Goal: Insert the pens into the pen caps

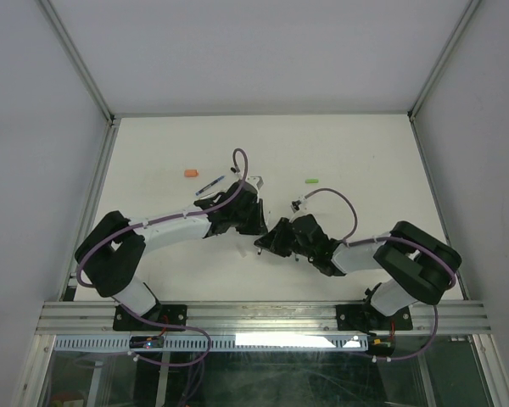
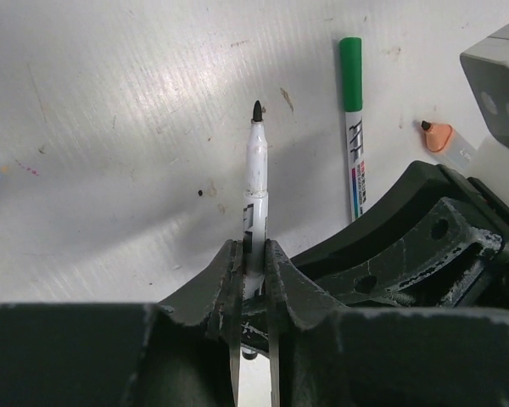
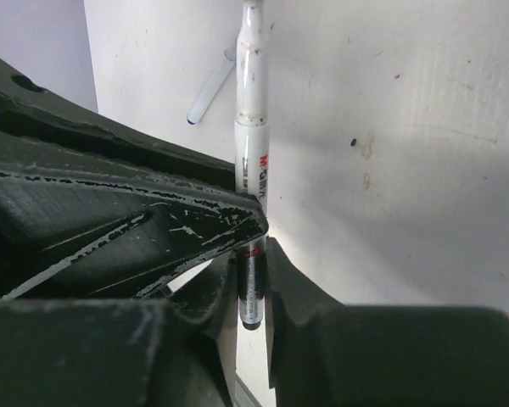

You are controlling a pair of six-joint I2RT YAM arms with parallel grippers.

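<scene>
A white pen with a bare black tip is pinched in my left gripper, its tip pointing away from the fingers. The dark fingers of my right gripper come in from the right and close on the same pen, close behind the left fingertips. In the right wrist view the pen's rear part sits between the right fingers, its dark end lowest. An orange cap and a small green cap lie on the table. Behind the left gripper lies a blue pen.
A green-capped pen and a clear pen with an orange, dark-tipped front lie near the held pen. A pale pen rests on the table beyond. The back of the white table is clear.
</scene>
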